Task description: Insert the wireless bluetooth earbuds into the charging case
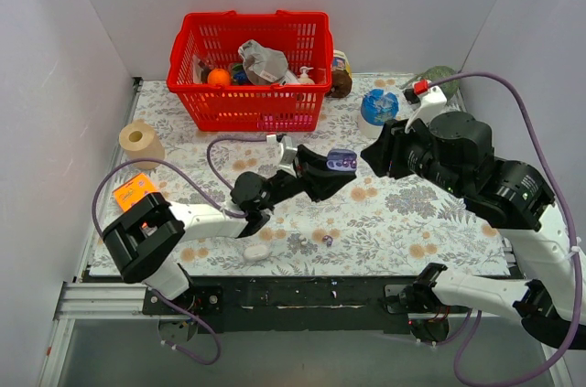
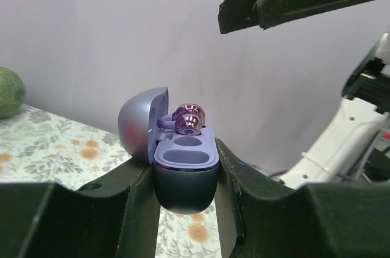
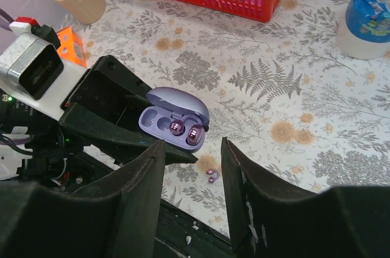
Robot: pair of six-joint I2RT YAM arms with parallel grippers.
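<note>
My left gripper (image 1: pixel 339 177) is shut on the purple charging case (image 2: pixel 185 169), which stands upright with its lid open. Shiny purple earbuds (image 2: pixel 187 118) sit in it, seen as two pieces from the right wrist (image 3: pixel 194 134); other compartments look empty. My right gripper (image 1: pixel 383 154) hangs apart from the case, to its right, fingers part open with nothing visible between them. A small purple piece (image 1: pixel 327 241) lies on the patterned table below the case.
A red basket (image 1: pixel 247 112) of items stands at the back, with a paper roll (image 1: pixel 140 143) and orange box (image 1: pixel 135 192) at left. A blue-topped container (image 1: pixel 379 108) and melon (image 1: pixel 437 76) are back right. The front middle table is fairly clear.
</note>
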